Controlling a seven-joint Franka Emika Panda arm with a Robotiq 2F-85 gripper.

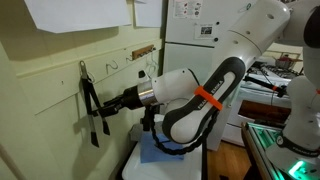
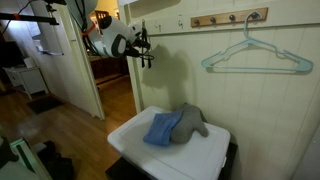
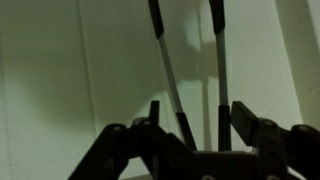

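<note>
A pair of tongs [image 1: 88, 84], dark at the ends with a pale stretch in the middle, hangs against the wall at the left of exterior view 1. My gripper [image 1: 106, 107] is level with their lower half, with its fingers apart. The wrist view shows both legs of the tongs [image 3: 222, 75] running down between the fingers of the gripper. The right leg is close to the right finger; whether they touch cannot be told. Exterior view 2 has the arm at the upper left, near the wall.
Below stands a white surface [image 2: 129, 137] bearing a blue cloth [image 2: 160, 129] and a grey cloth [image 2: 190, 122]. A light blue hanger [image 2: 250, 50] hangs from a wooden hook rail [image 2: 228, 18]. A fridge [image 1: 190, 72] stands at the back.
</note>
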